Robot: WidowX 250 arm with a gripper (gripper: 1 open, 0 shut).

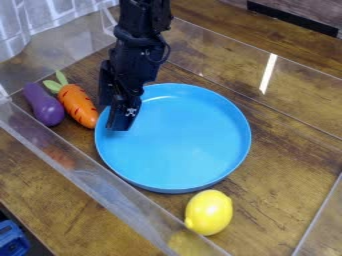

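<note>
My black gripper (123, 105) is open, low at the left rim of a round blue plate (174, 145), just to the right of an orange toy carrot (78, 102) with a green top. A purple eggplant (44, 105) lies left of the carrot. A yellow lemon (209, 212) sits below the plate, toward the front right.
Clear plastic walls run along the left, front and right of the wooden surface (274, 160). The wood to the right of the plate is bare. A blue object (11, 240) shows in the bottom left corner.
</note>
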